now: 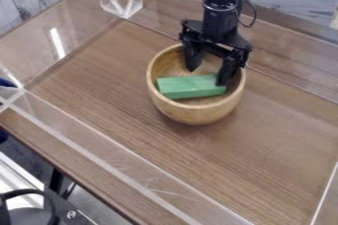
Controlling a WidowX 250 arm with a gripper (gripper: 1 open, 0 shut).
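Observation:
A wooden bowl sits on the table below my black gripper, with a green block lying crosswise in its lower left part. My gripper is open, its fingers reaching down into the back of the bowl, behind and above the block. The fingertips are dark and partly hard to make out.
The wooden table is largely clear around the bowl. A clear plastic piece stands at the back left. Black cables lie at the lower left corner.

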